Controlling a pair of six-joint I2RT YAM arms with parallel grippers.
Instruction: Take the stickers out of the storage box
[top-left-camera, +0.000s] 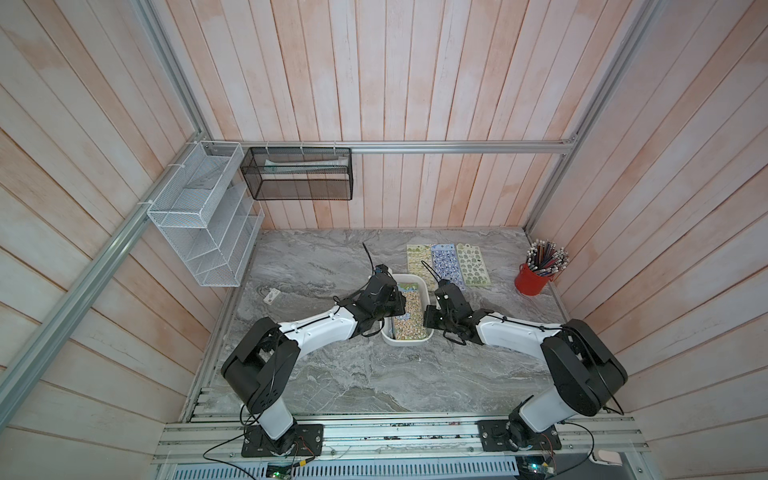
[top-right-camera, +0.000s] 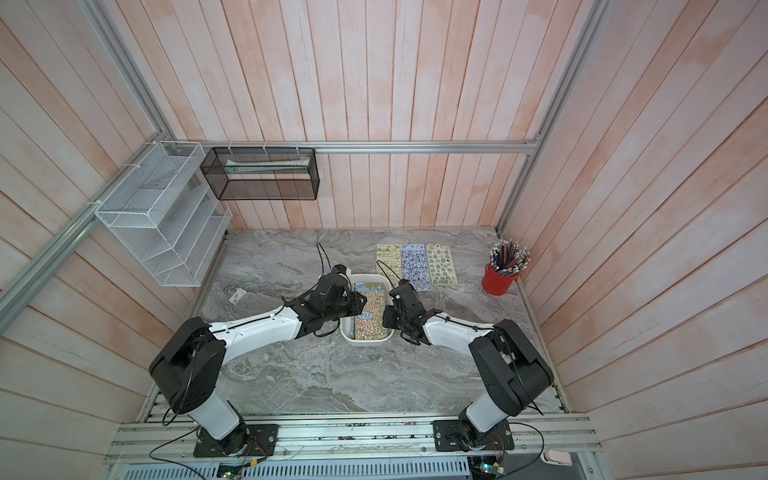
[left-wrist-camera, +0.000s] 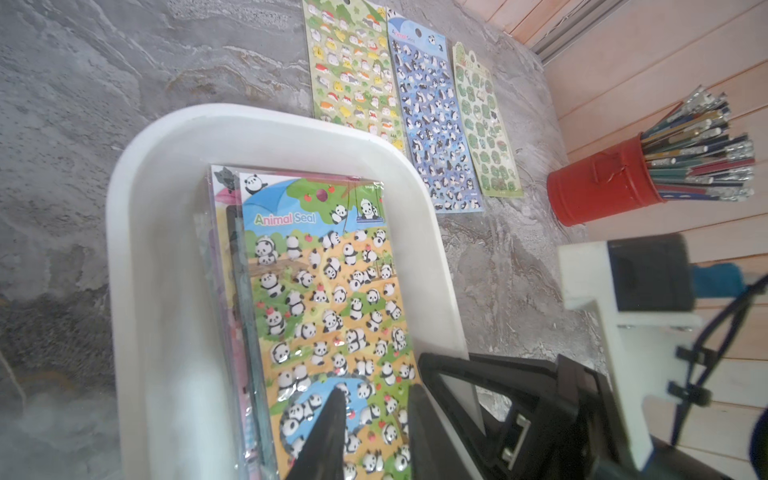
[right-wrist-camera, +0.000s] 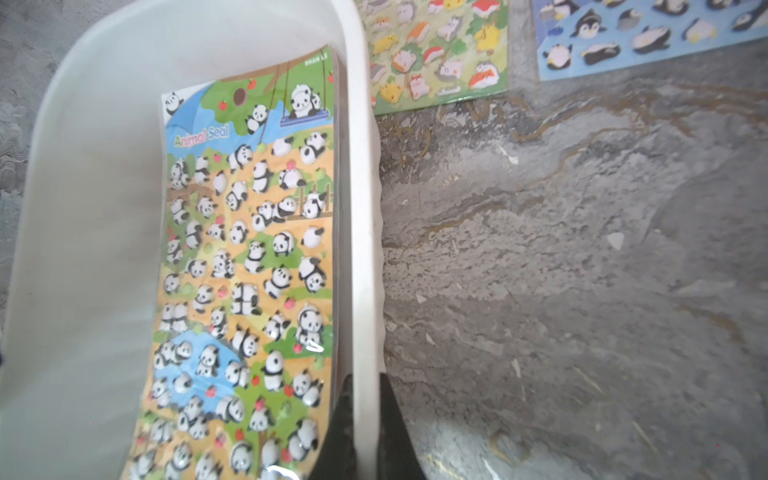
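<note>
In the left wrist view, a panda sticker sheet (left-wrist-camera: 340, 280) lies in the white storage box (left-wrist-camera: 164, 132), on top of other sheets. My left gripper is over the box, its fingertips a gap apart with the panda sheet visible between them. Whether it grips anything is unclear. At the box's right wall, my right gripper is shut with the white rim between its fingers. Three sheets lie flat on the table behind the box: yellow-green (left-wrist-camera: 352, 60), blue penguin (left-wrist-camera: 432, 112) and pale green (left-wrist-camera: 485, 120).
A red bucket (top-left-camera: 529, 281) full of pens stands to the right. White wire shelves (top-left-camera: 212, 216) hang at the left, and a black wire basket (top-left-camera: 296, 192) is on the back wall. A small white item (top-left-camera: 272, 295) lies at left. The front table area is clear.
</note>
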